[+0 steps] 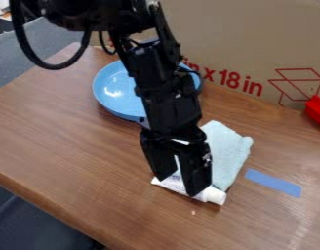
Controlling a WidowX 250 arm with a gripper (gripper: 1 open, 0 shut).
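My black gripper [180, 168] is low over the front of the pale cloth [228, 146] and the white tube [209, 193], its fingers open around the near part of that pile and hiding much of both. Whether the fingers touch either one cannot be told. A blue plate [116, 90] lies behind the arm at the back left.
A cardboard box [254, 54] stands along the back. A red object [316, 110] is at the right edge. A strip of blue tape [272, 183] lies right of the cloth. The wooden table's left part [52, 132] is otherwise clear.
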